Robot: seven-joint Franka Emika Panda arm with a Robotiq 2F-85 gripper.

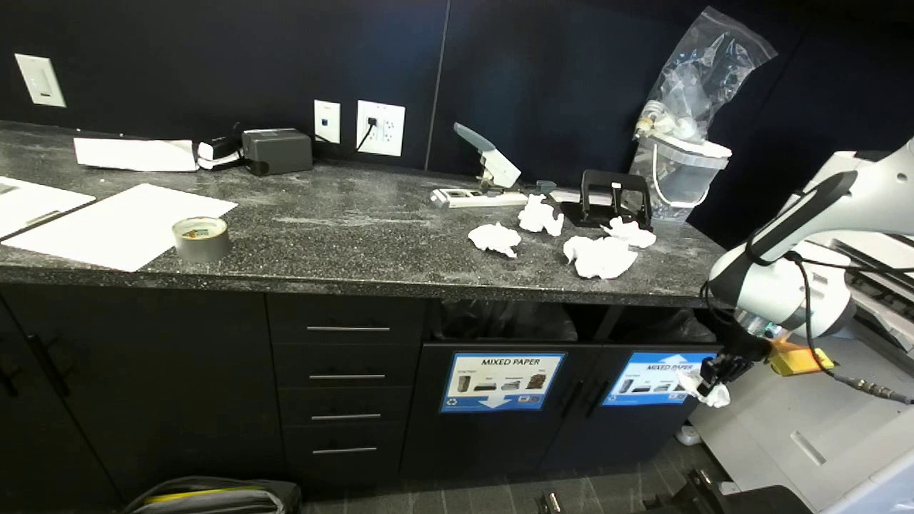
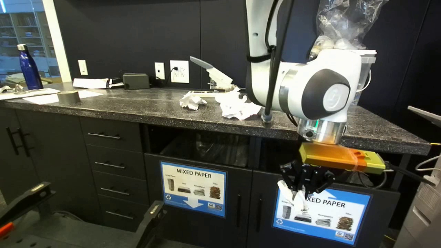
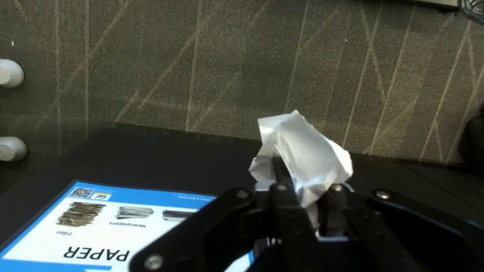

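My gripper (image 2: 298,197) is shut on a crumpled white paper (image 3: 308,154), which sticks out past the fingertips in the wrist view. In exterior view 2 it hangs below the counter's front edge, before the right-hand MIXED PAPER sign (image 2: 330,215). Several other crumpled papers lie on the counter: one on the left (image 1: 494,239), one behind it (image 1: 541,214), and a larger one (image 1: 600,256) to the right. Above the signs, the cabinet has open slots; dark bag plastic shows in the left slot (image 1: 505,320) and the right slot (image 1: 664,325).
On the dark counter (image 1: 360,248) stand a stapler (image 1: 488,171), a black hole punch (image 1: 613,201), a clear bucket (image 1: 681,171) and a tape roll (image 1: 202,239). A printer (image 1: 797,437) stands close on the right. Carpeted floor (image 3: 227,68) is open below.
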